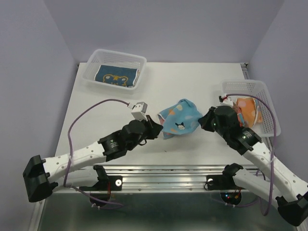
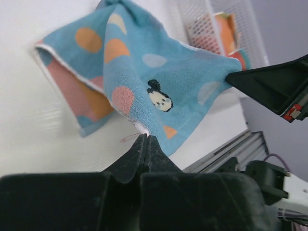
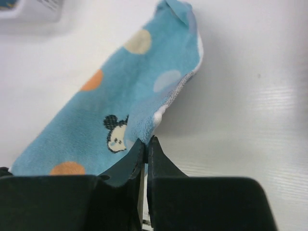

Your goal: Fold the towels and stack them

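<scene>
A light blue towel with dots and a Mickey face is partly lifted at table centre, a folded-looking part with pink and orange patches showing under it in the left wrist view. My left gripper is shut at its left side; in the left wrist view the towel's white edge reaches the closed fingertips, with its hold there hard to tell. My right gripper is shut on the towel's right part, fabric gathered at its tips in the right wrist view.
A white basket with a dark teal folded towel stands back left. Another basket with orange and red cloths stands at the right. The back middle and left of the table are otherwise clear.
</scene>
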